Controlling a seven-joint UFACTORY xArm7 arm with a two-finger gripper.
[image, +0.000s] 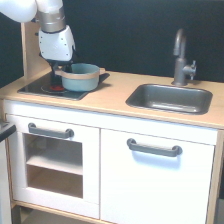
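A blue-green pot (82, 79) stands at the right side of the dark stovetop (36, 85), partly over its edge. My gripper (57, 69), below the white wrist of the arm (56, 42), is low at the pot's left side, close to the handle there. The fingers are small and dark against the dark wall, so whether they touch or grasp the handle cannot be made out. A red burner mark (57, 88) shows to the left of the pot.
The sink (170, 97) and its grey faucet (180, 60) are on the right. Bare wooden counter (117, 88) lies between pot and sink. Below are an open-fronted oven compartment and a white cabinet door (150, 185).
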